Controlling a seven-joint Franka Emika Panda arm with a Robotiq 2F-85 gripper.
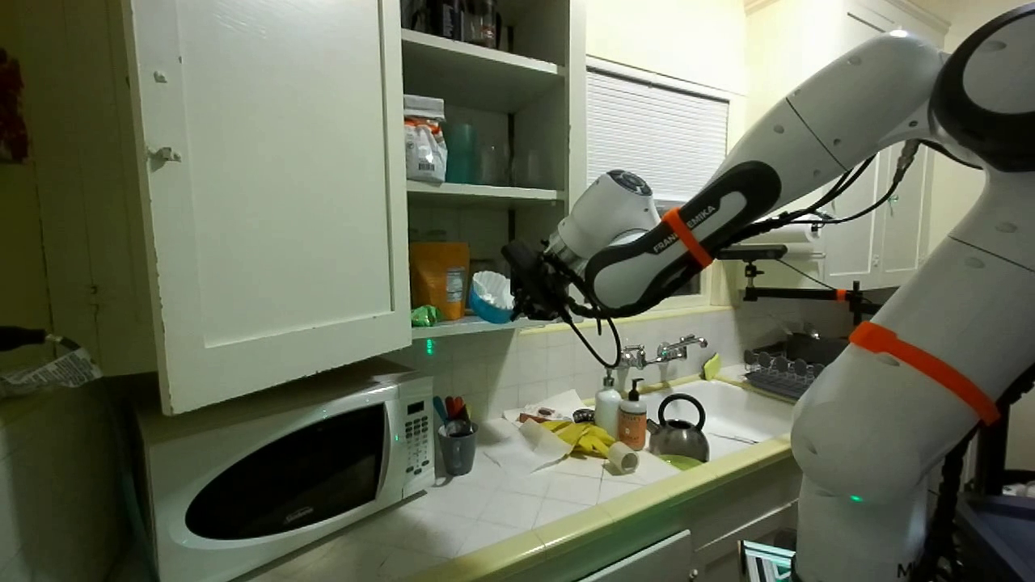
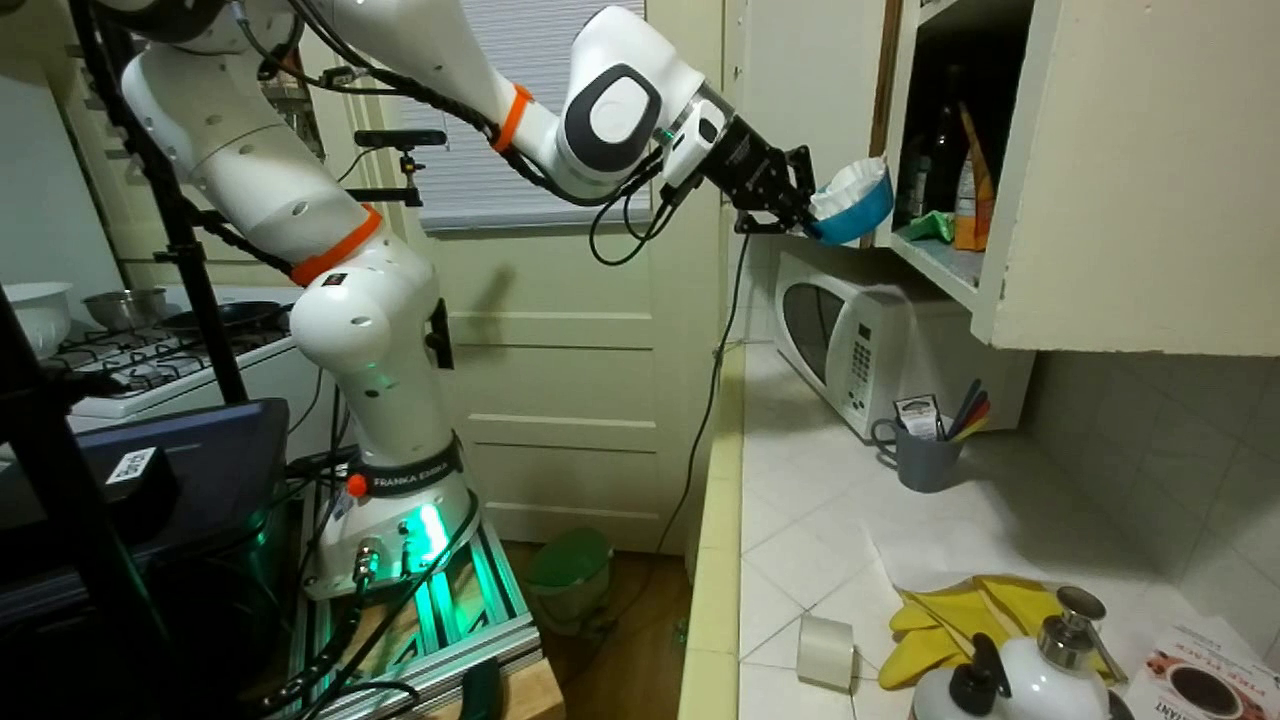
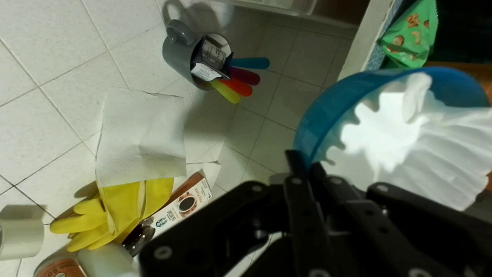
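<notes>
A blue bowl with white paper coffee filters inside hangs at the front of the open cupboard. My gripper is shut on the bowl's rim, on the side nearest the arm. In exterior view 2 the blue bowl is tilted, filters upward, close to the lower shelf's edge. My gripper reaches it from the left there. Exterior view 1 shows the bowl in front of the lower shelf; whether it touches the shelf I cannot tell.
On the lower shelf are an orange pouch and a green snack bag. The cupboard door stands open. Below are a microwave, a grey mug with utensils and yellow gloves on the counter.
</notes>
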